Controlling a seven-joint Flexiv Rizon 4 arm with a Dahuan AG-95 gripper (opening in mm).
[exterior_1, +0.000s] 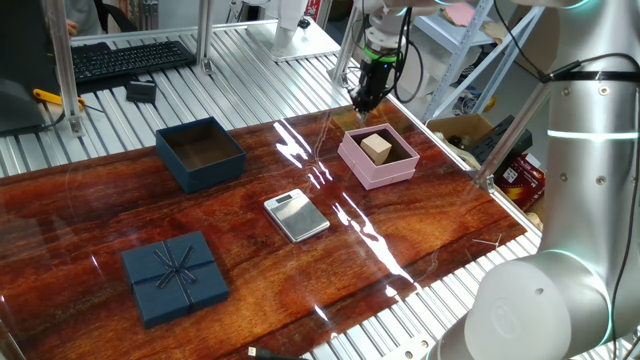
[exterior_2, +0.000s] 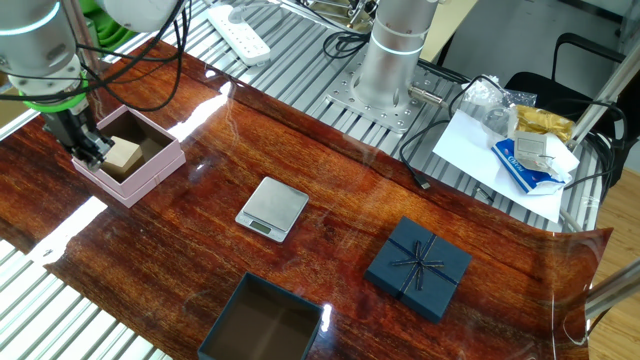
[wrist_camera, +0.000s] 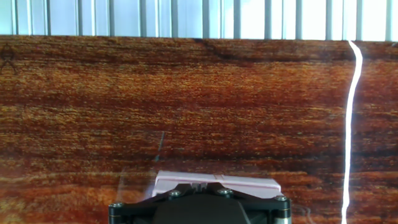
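Observation:
Inside the open pink box (exterior_1: 378, 172), a pale wooden block (exterior_1: 376, 149) rests tilted against the wall. My gripper (exterior_1: 362, 108) hangs just beyond the box's far side in exterior view 1, apart from the block. Exterior view 2 has the gripper (exterior_2: 96, 152) overlapping the edge of the pink box (exterior_2: 150, 180), with the wooden block (exterior_2: 122, 156) visible behind it. Its black linkage fills the bottom of the wrist view, where the pink rim (wrist_camera: 249, 182) peeks out. Whether the fingers are open or shut does not show clearly.
A silver scale (exterior_1: 297, 215) lies mid-table. An empty dark blue box (exterior_1: 201, 155) stands open, and its likely lid with a bow (exterior_1: 175, 278) lies nearer the front. Bare wood-patterned table surface (exterior_1: 90, 205) separates them. Packets and paper (exterior_2: 525, 165) sit beyond the table's edge.

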